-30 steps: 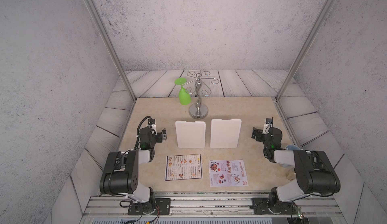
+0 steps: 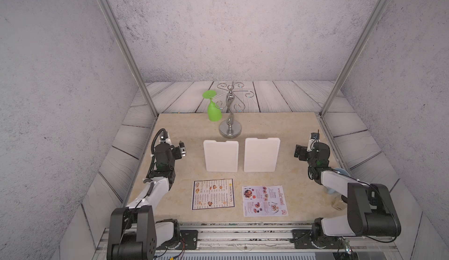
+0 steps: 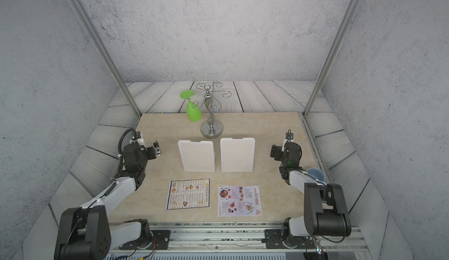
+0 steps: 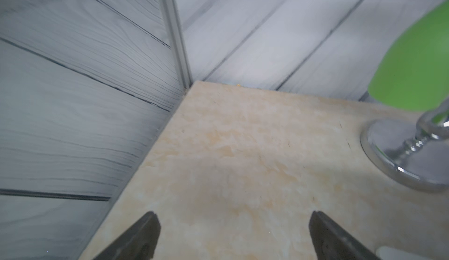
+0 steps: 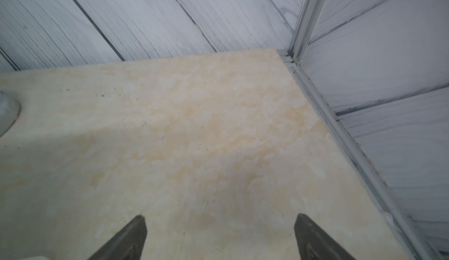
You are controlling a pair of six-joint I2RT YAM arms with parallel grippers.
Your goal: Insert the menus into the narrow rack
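Two printed menus, a bordered one [image 2: 212,194] and a pink-text one [image 2: 263,200], lie flat at the front of the table. Behind them stand two white holders [image 2: 221,156], apparently the narrow racks, side by side. My left gripper [image 2: 171,151] hovers at the left, apart from the holders; its dark fingers stand open with nothing between in the left wrist view. My right gripper [image 2: 307,152] is at the right, also open and empty, over bare table in the right wrist view.
A metal scroll stand [image 2: 229,129] holds an upturned green glass [image 2: 214,112] at the back. A blue bowl [image 3: 316,173] is partly behind the right arm. The back corners of the tabletop [image 3: 260,124] are clear.
My left arm has moved outward to the left, its gripper slightly further back. My right gripper has shifted a little to the right and up. The menus and holders are unmoved.
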